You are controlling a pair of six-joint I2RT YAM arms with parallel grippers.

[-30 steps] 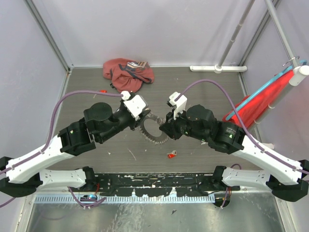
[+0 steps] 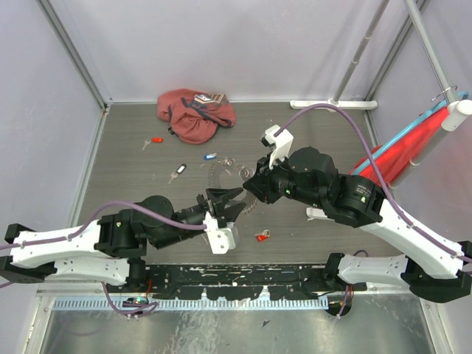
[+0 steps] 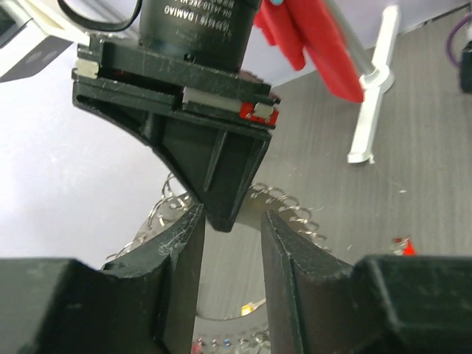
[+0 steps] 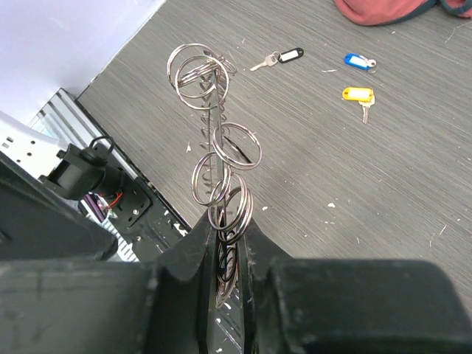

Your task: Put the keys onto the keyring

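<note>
A metal hoop strung with several small split rings (image 4: 223,151) stands up from my right gripper, which is shut on its lower part. In the top view the hoop (image 2: 212,175) shows faintly between the grippers. My left gripper is open, its fingers apart with empty space between them. Beyond its fingertips, in the left wrist view, are the right gripper's tip and the coils. Loose keys lie on the table: one with a black tag (image 4: 291,54), one with a blue tag (image 4: 360,61), one with a yellow tag (image 4: 358,94) and red-tagged ones (image 2: 263,236).
A red and dark cloth pouch (image 2: 195,116) lies at the back. A white stand (image 2: 333,105) with poles is at the back right, with red cloth (image 2: 407,151) hanging by the right wall. Clear table surrounds the loose keys.
My left gripper has come down from the hoop's upper left, opened, turned, and moved right, close to the right gripper. The right gripper has shifted slightly and stays on the hoop.
</note>
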